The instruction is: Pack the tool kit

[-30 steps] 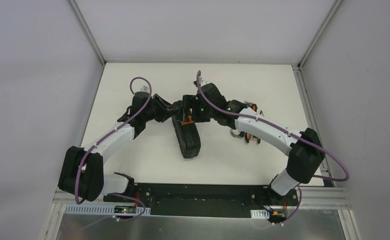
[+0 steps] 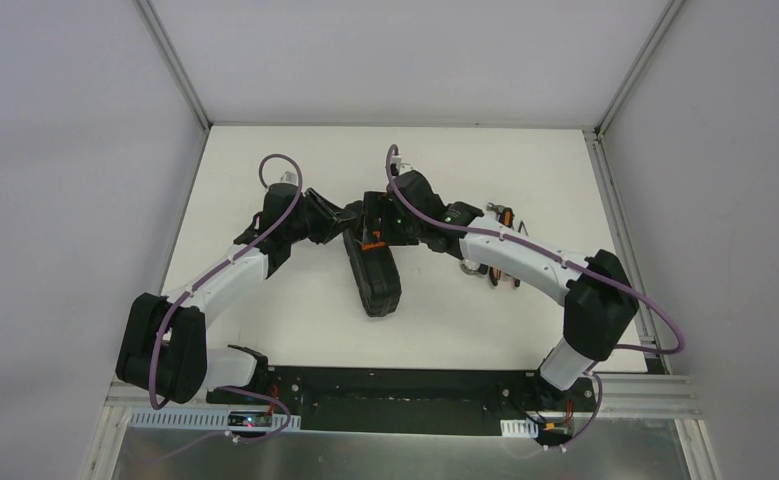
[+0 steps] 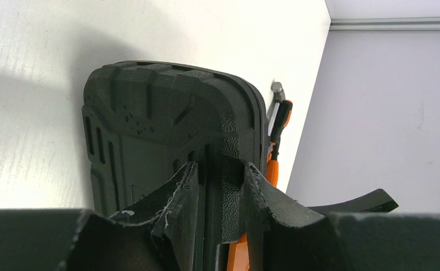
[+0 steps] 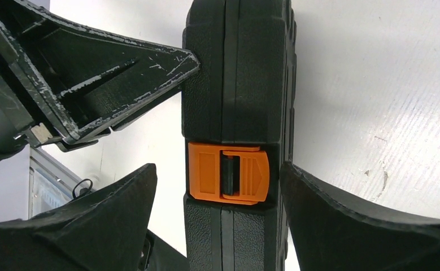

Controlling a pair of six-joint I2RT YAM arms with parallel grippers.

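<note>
A black tool case stands on its long edge in the middle of the table, an orange latch on its upper face. My left gripper is at one end of the case, its fingertips either side of the rounded edge, apparently touching it; whether it grips is unclear. My right gripper hangs over the latch, fingers parted on either side of it, nothing clearly held; one fingertip is at the case's side.
Hand tools, with orange and black handles, lie at the table's right, partly under the right arm. The left and back parts of the white table are clear.
My right gripper and arm have shifted slightly left since about a second ago. The left arm and the case look unchanged.
</note>
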